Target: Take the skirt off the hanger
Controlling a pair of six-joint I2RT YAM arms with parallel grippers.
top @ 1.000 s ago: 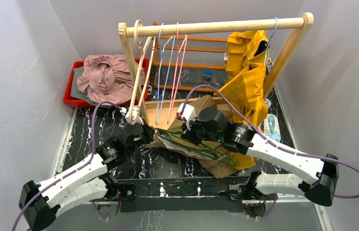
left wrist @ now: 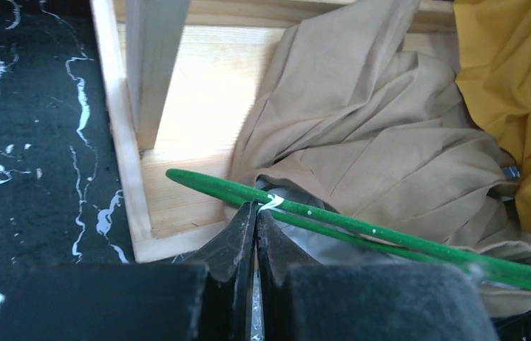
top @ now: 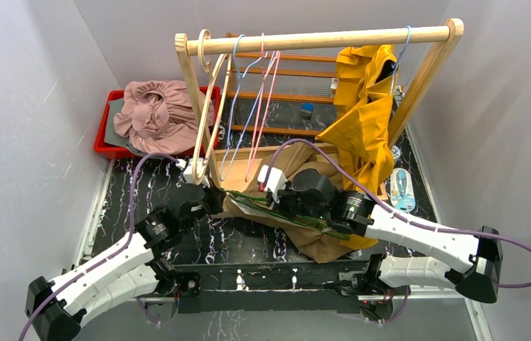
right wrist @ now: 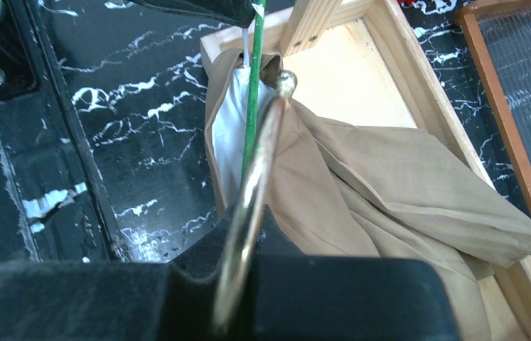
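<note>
The khaki skirt [left wrist: 390, 170] lies crumpled in the wooden box, its pale lining showing. Across it runs the green hanger [left wrist: 390, 231]. My left gripper is shut at the hanger's end, on a thin white strap looped over the green bar; the strap runs down to the skirt in the right wrist view. My right gripper is shut on the hanger's metal hook [right wrist: 266, 142], which fills the middle of that view.
A wooden rack [top: 319, 38] carries several empty hangers and yellow clothing [top: 362, 142] at right. A red basket [top: 106, 138] with pink cloth stands back left, a slatted frame [top: 283, 130] behind the box [right wrist: 454, 128].
My right gripper shifted slightly toward the front with the green hanger. The left arm moved only slightly. The blue hangers on the rack have swung a little.
</note>
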